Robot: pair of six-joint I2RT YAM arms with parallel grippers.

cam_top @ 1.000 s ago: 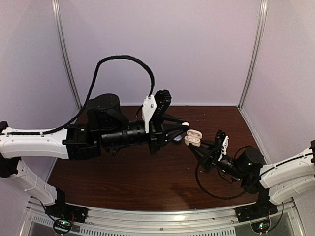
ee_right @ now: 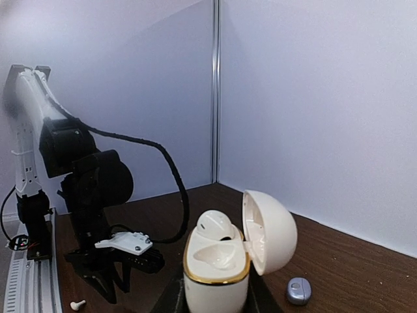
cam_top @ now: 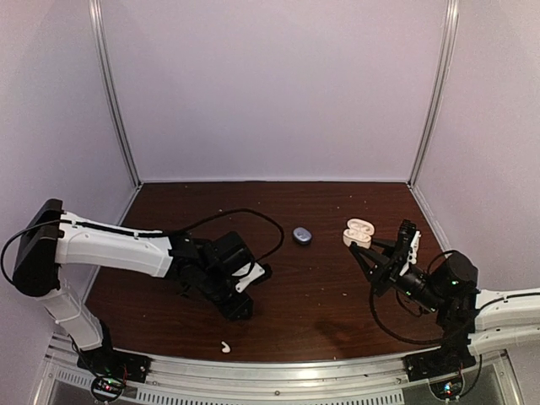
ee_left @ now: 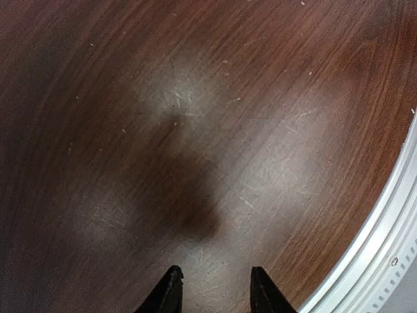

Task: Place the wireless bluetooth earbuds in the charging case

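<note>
A loose white earbud [cam_top: 225, 347] lies on the table near its front edge; the right wrist view shows the same earbud [ee_right: 77, 305] at lower left. Behind it and apart from it, my left gripper points down at the table, open, with bare wood between its fingers. The white charging case [ee_right: 217, 274] is held upright in my right gripper [cam_top: 359, 248], which is shut on it. Its lid [ee_right: 272, 232] stands raised. One earbud [ee_right: 215, 225] sits in one slot, while the other slot [ee_right: 218, 256] is empty.
A small grey-blue oval object [cam_top: 302, 236] rests mid-table, left of the case. A metal rail [cam_top: 278, 374] runs along the front edge, close to the loose earbud. The table's centre [cam_top: 295, 295] is clear between the arms but for the grey-blue object.
My left arm has come from beside the case down to the front left of the table. My left gripper has dropped the white earbud outside the charging case, near the table's front edge. Its fingers have parted, leaving the earbud on the wood. The right arm has shifted slightly right with the case.
</note>
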